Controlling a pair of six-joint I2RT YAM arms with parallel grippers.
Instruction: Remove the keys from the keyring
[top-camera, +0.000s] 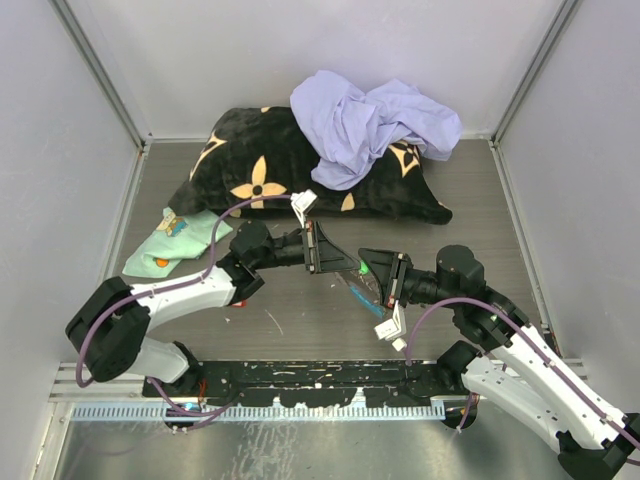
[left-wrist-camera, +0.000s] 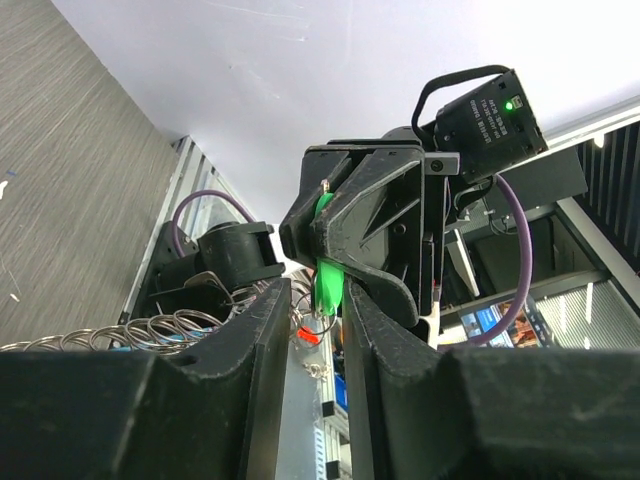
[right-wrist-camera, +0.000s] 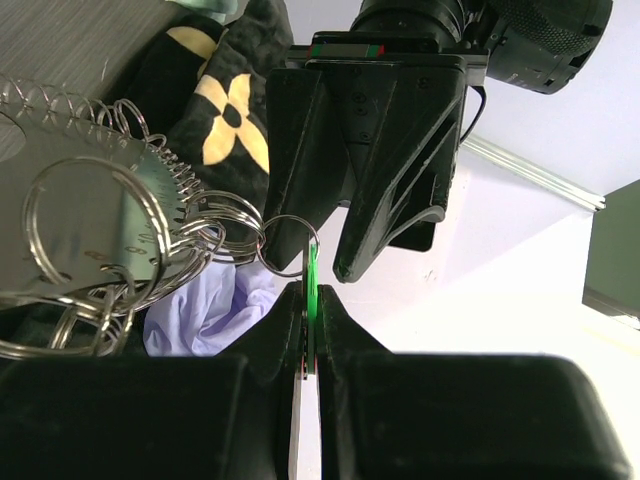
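Observation:
My right gripper is shut on a narrow green piece (right-wrist-camera: 312, 290), which looks like a key or tag; only its edge shows there. A thin metal ring (right-wrist-camera: 290, 246) passes through its end and links to a bunch of metal rings and coils (right-wrist-camera: 225, 225). Facing it, my left gripper has its fingers apart, close by the ring. In the left wrist view the green piece (left-wrist-camera: 329, 285) stands between the right fingers, just beyond my left fingertips (left-wrist-camera: 275, 300). From above, a blue piece (top-camera: 367, 302) on the chain hangs below both grippers.
A black patterned cushion (top-camera: 230, 150) with a lilac cloth (top-camera: 365, 125) on it lies along the back. Off to the left is a mint-green cloth (top-camera: 180, 245). Bare grey floor (top-camera: 300, 320) shows in front of the grippers.

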